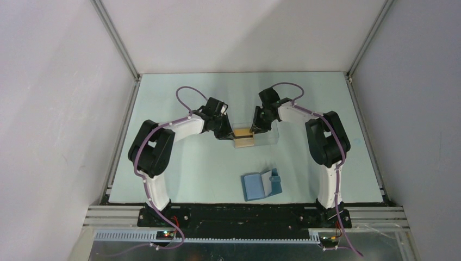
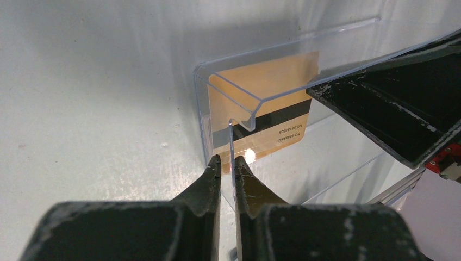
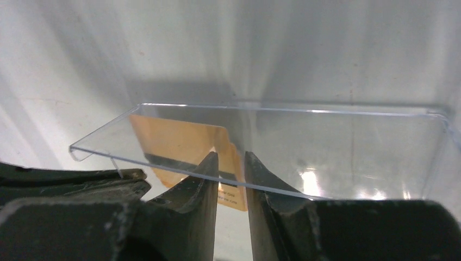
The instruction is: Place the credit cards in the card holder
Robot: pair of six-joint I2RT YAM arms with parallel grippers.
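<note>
Gold credit cards [image 2: 274, 122] with a black stripe lie as a small stack at the left end of a clear plastic box [image 3: 337, 111]. On the wall at that end, my left gripper is shut, the clear edge pinched between its fingertips. My right gripper stands part open at the right edge of the stack, which shows between and behind its fingers. A clear rim crosses in front of those fingers. Whether either finger touches a card I cannot tell. The open blue card holder [image 1: 253, 186] lies near the front of the table, a whitish flap on its right part.
The right part of the clear box is empty. Both arms come close together over the box, their tips a short way apart. Bare white table [image 1: 190, 168] lies between the box and the blue holder, and on both sides.
</note>
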